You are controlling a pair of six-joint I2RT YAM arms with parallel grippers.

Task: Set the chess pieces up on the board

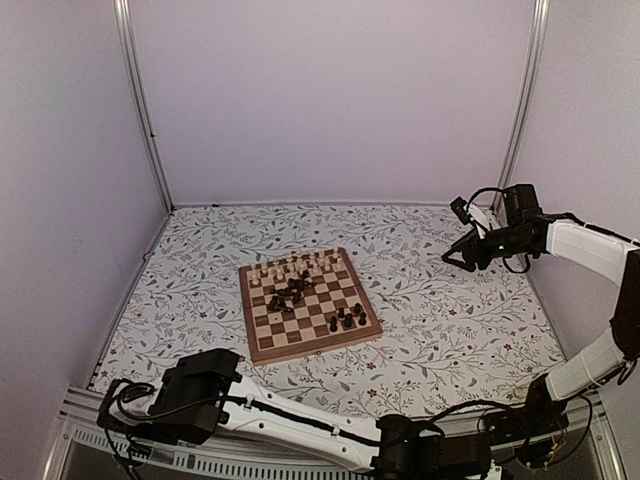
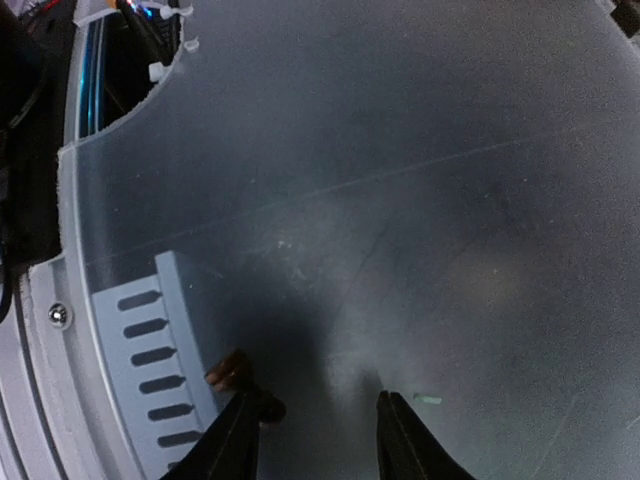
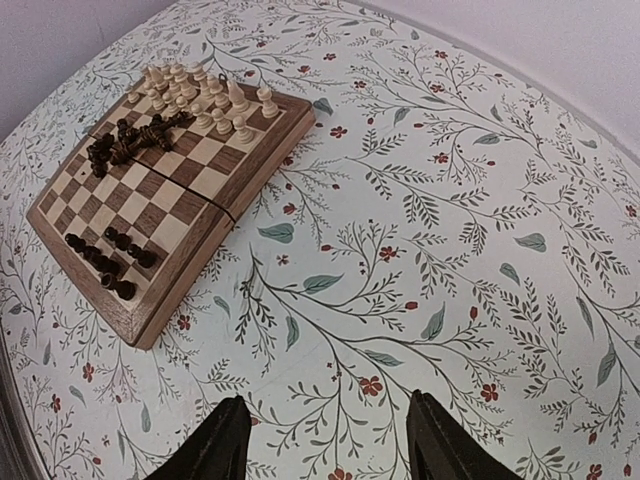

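Observation:
The wooden chessboard (image 1: pixel 310 340) lies on the patterned table, white pieces (image 3: pixel 240 131) standing along its far side, dark pieces (image 3: pixel 125 290) at the near right corner and more dark ones heaped around the middle. My left gripper is low beyond the table's front edge, out of sight in the top view, open over a grey surface; a dark chess piece (image 2: pixel 235 375) lies there beside its left finger. My right gripper hangs open over the bare table, right of the board.
A light slotted plastic strip (image 2: pixel 150 370) borders that grey surface. The patterned table (image 1: pixel 440 330) is clear around the board. Walls close in the back and sides.

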